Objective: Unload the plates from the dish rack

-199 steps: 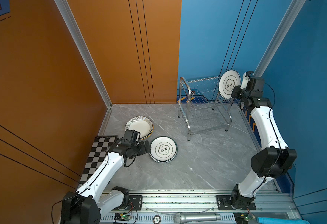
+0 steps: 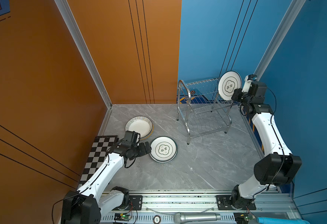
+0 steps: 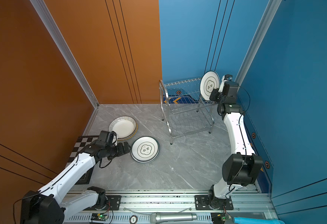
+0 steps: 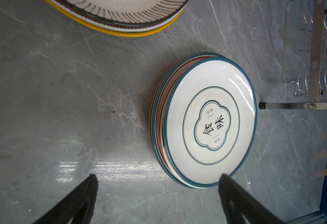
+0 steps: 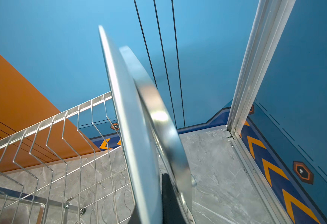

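Observation:
A white plate with a dark rim stands upright at the right end of the steel dish rack. My right gripper is at that plate's right edge; the right wrist view shows the plate edge-on, with dark fingertips low against it, shut. On the counter lie a stack of plates with teal rims and, behind it, another stack of striped-rim plates. My left gripper hangs open over the left edge of the front stack, nothing between its fingers.
Blue and orange walls close in behind the rack. A checkered board lies at the left. The counter is bare at front right.
Over the last second my right arm has shifted slightly toward the front, and the upright plate and rack have moved slightly with it. The left arm has moved slightly down.

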